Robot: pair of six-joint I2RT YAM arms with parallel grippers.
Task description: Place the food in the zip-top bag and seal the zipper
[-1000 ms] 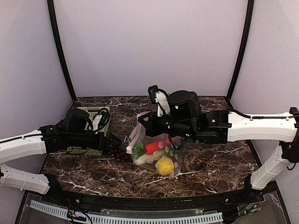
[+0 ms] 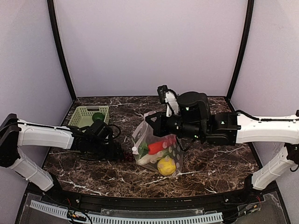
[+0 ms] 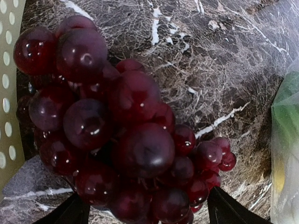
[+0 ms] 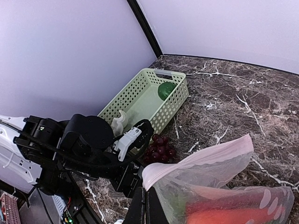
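A bunch of red grapes [image 3: 140,149] lies on the marble table beside the basket. My left gripper is low over it, open, a finger at either side of the grapes. My right gripper is shut at the top edge of the clear zip bag [image 2: 154,158], which it holds up; the pinched film is thin. Inside the bag show a red item [image 2: 157,146], a yellow one [image 2: 167,165], something green and something pale.
The pale green basket [image 4: 170,109] stands at the back left with a green round item [image 4: 166,91] inside. Bare marble [image 2: 210,172] lies right of the bag and at the front.
My left gripper has come down and forward onto the grapes, away from the basket. My right gripper and the bag's top have shifted slightly to the right.
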